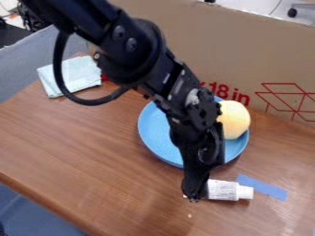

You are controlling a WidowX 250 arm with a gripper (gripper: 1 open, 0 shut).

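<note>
The black arm reaches down from the top left to its gripper [197, 184], which is low over the left end of a white tube [229, 192] with a white cap on the wooden table. The fingers are dark and overlap the tube's end; whether they are open or shut on it is unclear. Behind the gripper sits a blue plate [163, 138], partly hidden by the arm, with a pale yellow round object [235, 118] on its right part.
A folded light cloth [68, 76] lies at the back left. A cardboard panel [259, 60] runs along the back. Blue tape [264, 184] lies right of the plate. The table's left front is clear.
</note>
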